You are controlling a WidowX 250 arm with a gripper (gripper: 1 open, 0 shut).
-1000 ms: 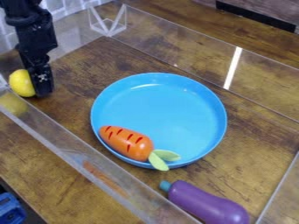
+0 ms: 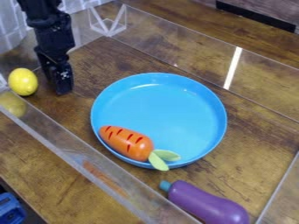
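Observation:
My black gripper point(image 2: 55, 73) is at the upper left, just right of a yellow lemon-like object point(image 2: 24, 81) that lies by the clear wall. The fingers point down to the wooden surface, and nothing shows between them. A blue plate point(image 2: 170, 109) in the middle holds an orange toy carrot point(image 2: 128, 143) on its lower left part.
A purple toy eggplant point(image 2: 205, 203) lies at the bottom right. Clear plastic walls border the area, one running close along the left below the lemon-like object. Bare wood lies above and right of the plate. A blue object point(image 2: 7, 211) is at the lower left, outside the wall.
My gripper has shifted right, away from the yellow object, uncovering more of it. The plate, carrot and eggplant have not moved.

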